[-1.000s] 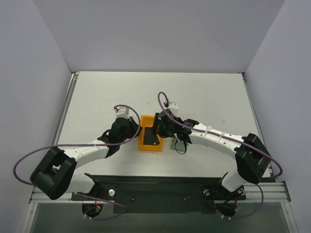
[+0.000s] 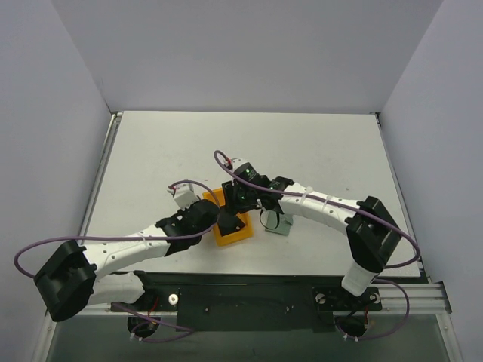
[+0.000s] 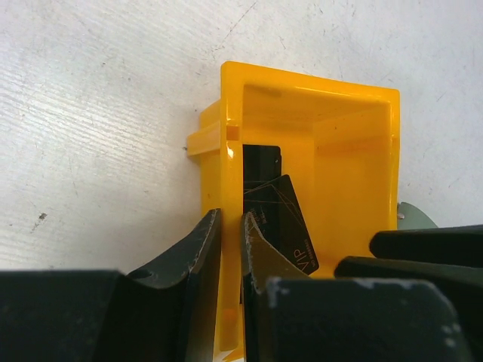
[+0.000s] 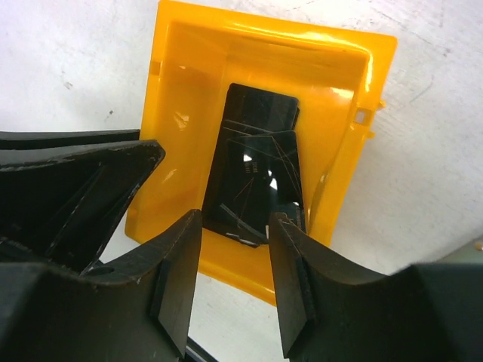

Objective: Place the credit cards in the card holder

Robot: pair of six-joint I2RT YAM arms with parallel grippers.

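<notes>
Black cards [image 4: 260,177] lie overlapping on the floor of the yellow bin [image 2: 235,237]; one card [image 3: 281,219] shows the letters VIP. My left gripper is shut on the bin's left wall, with the wall between its fingers. Over the bin my right gripper stands part open, its fingertips above the near end of the cards with no card visibly gripped. To the right of the bin lies a pale grey-green item [image 2: 279,225], probably the card holder, partly hidden by the right arm.
The two grippers are close together at the bin; the left one's dark finger [image 4: 83,188] reaches into the right wrist view. The white table [image 2: 324,143] is clear behind the bin.
My right gripper has moved left, from the bin's right side to over the bin. The left gripper and the bin have shifted slightly toward the front, and the bin has turned a little.
</notes>
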